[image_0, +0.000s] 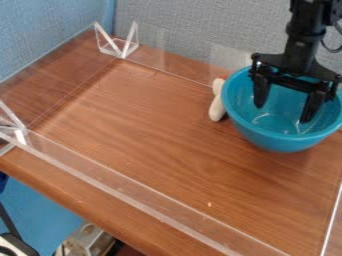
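My black gripper (289, 98) hangs open over and inside a large turquoise bowl (274, 138) at the right of the table, its two fingers spread apart within the rim, with no object visible between them. A small pale, elongated object (215, 105) rests just left of the bowl, partly against its side. What lies at the bottom of the bowl under the gripper is hard to tell.
Clear plastic walls edge the wooden table (120, 130), with white corner brackets (116, 43) at the back left and on the left side. The table's middle and left are clear. Grey padded walls stand behind.
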